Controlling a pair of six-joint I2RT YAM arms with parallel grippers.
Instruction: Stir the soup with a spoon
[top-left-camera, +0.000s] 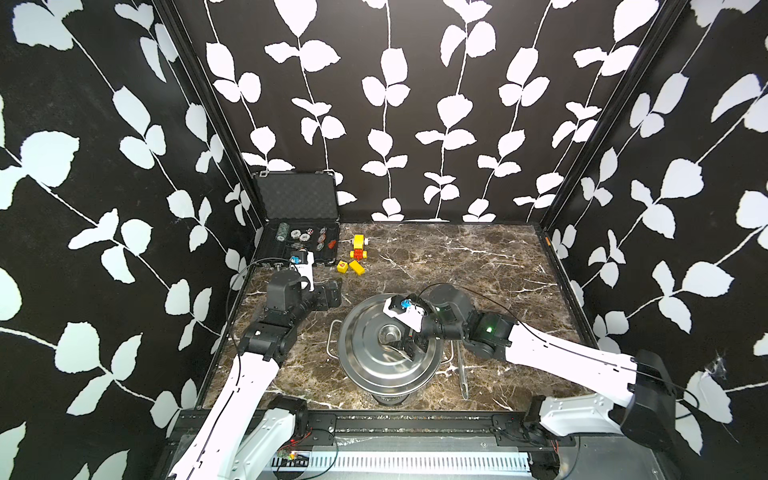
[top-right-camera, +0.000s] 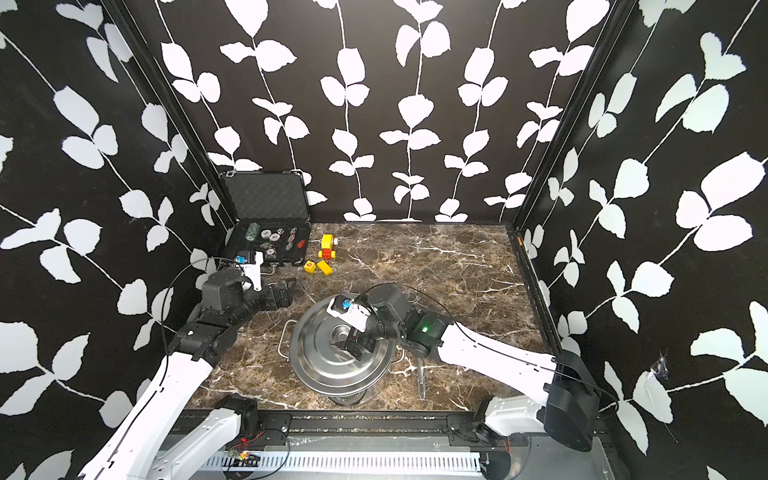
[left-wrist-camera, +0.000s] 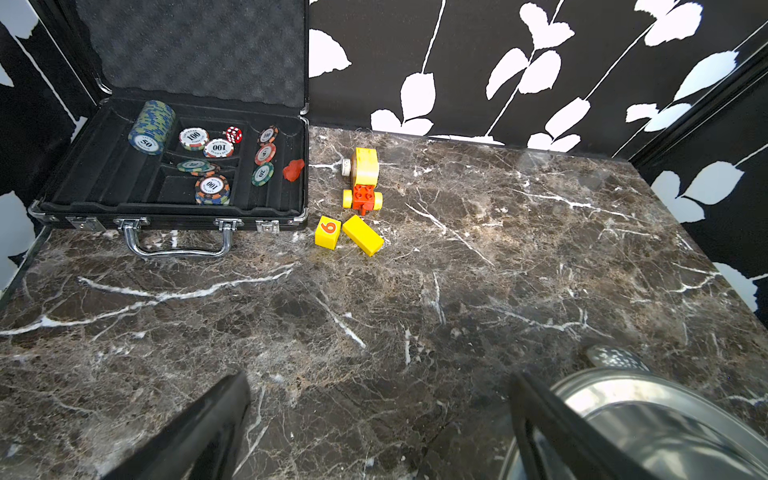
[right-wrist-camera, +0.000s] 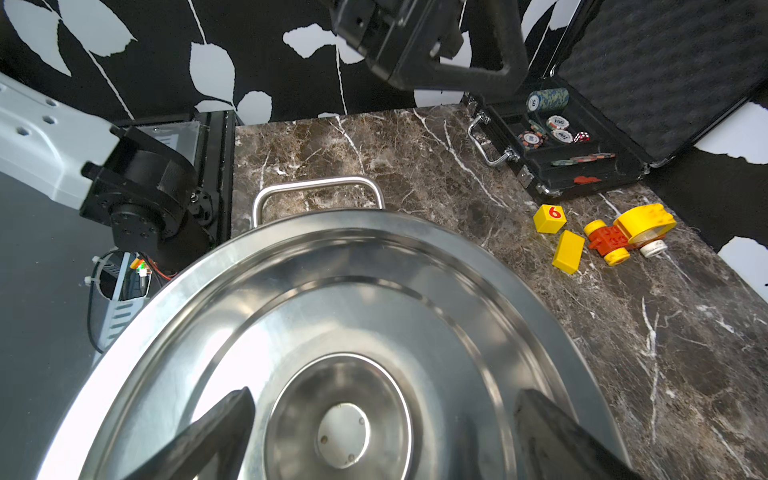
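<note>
A steel pot with its lid (top-left-camera: 372, 364) on stands at the front middle of the marble counter. My right gripper is open over the lid, its fingers either side of the recessed round centre knob (right-wrist-camera: 340, 408), with nothing visibly held. My left gripper is open above bare counter to the pot's upper left, nothing between its fingers. A long metal utensil (top-left-camera: 463, 376) lies right of the pot; whether it is a spoon I cannot tell. Any soup is hidden by the lid.
An open case of poker chips (left-wrist-camera: 168, 176) sits at the back left. A yellow toy vehicle (left-wrist-camera: 364, 176) and two yellow blocks (left-wrist-camera: 361, 234) lie beside it. The back right of the counter (top-left-camera: 512, 272) is clear.
</note>
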